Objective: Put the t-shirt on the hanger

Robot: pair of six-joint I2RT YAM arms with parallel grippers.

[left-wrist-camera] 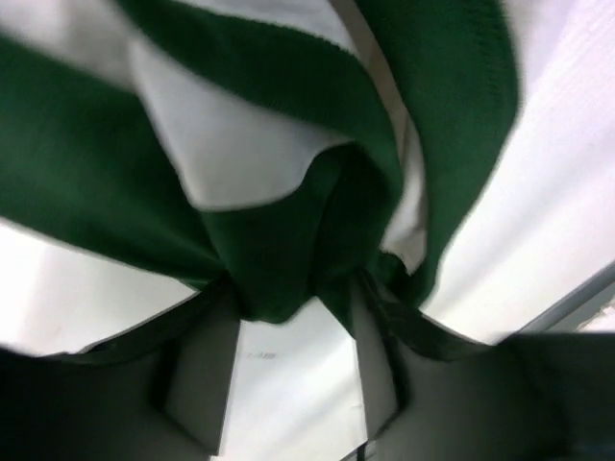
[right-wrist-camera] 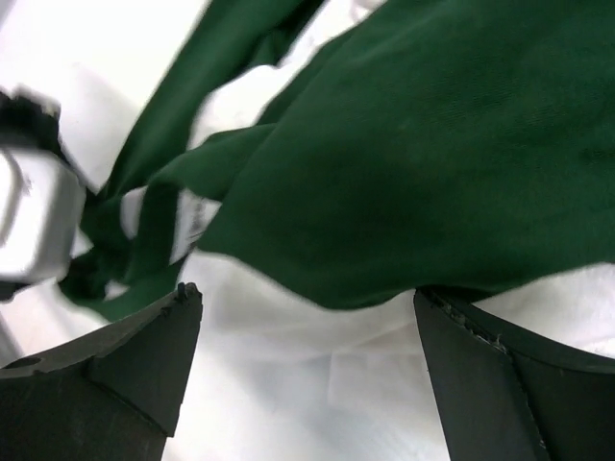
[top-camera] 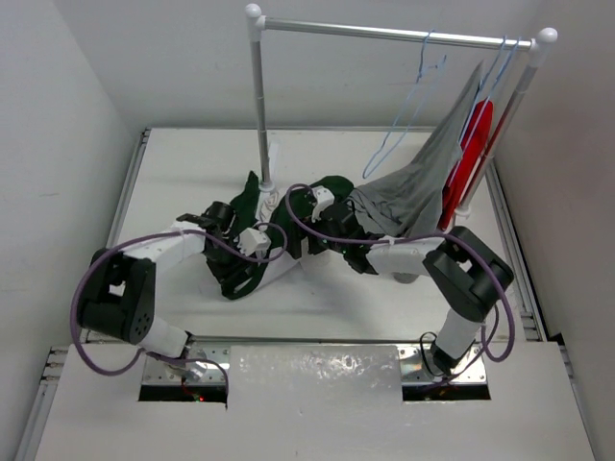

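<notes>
A crumpled dark green and white t-shirt (top-camera: 288, 211) lies on the table below the rack. Both grippers are over it. My left gripper is on its left part, part open, with green fabric at its fingertips; whether it grips is unclear. My right gripper is over the middle of the shirt, fingers apart, with green and white cloth beneath and between them. Blue hangers (top-camera: 404, 106) hang from the rack's top bar.
The rack (top-camera: 365, 32) stands at the back. A grey garment (top-camera: 413, 192) and a red one (top-camera: 471, 154) hang at the right. The table (top-camera: 163, 163) is clear at the back left.
</notes>
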